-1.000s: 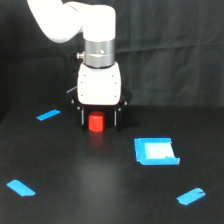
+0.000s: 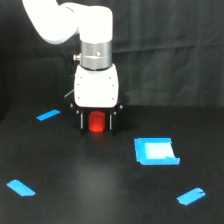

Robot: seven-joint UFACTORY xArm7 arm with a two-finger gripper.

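Note:
A white robot arm reaches down from the top left, ending in a gripper (image 2: 97, 119) low over the dark table. Between its black fingers is a small red object (image 2: 97, 121); the fingers stand close on either side of it, though whether they press on it is hard to tell. To the right lies a blue-bordered square with a white middle (image 2: 157, 151), apart from the gripper.
Blue tape strips (image 2: 49, 114) mark the table at the back left, front left and front right. The middle and front of the dark table (image 2: 105, 180) are clear. A dark curtain hangs behind.
The gripper's fingers have moved inward around the red object, and the gripper has shifted very slightly.

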